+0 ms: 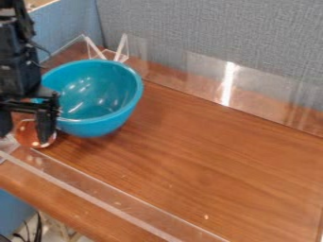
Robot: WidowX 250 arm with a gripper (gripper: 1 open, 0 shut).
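My black gripper (34, 121) is low at the left of the camera view, open, beside the near-left side of a turquoise bowl (104, 93). Its fingers are over a small orange-red round object (36, 139), partly hidden by them. Whether they touch it I cannot tell.
The wooden table (214, 161) is clear to the right and in front of the bowl. Clear plastic strips run along its back and front edges, with a clear bracket behind the bowl. A grey textured wall (214, 43) stands at the back.
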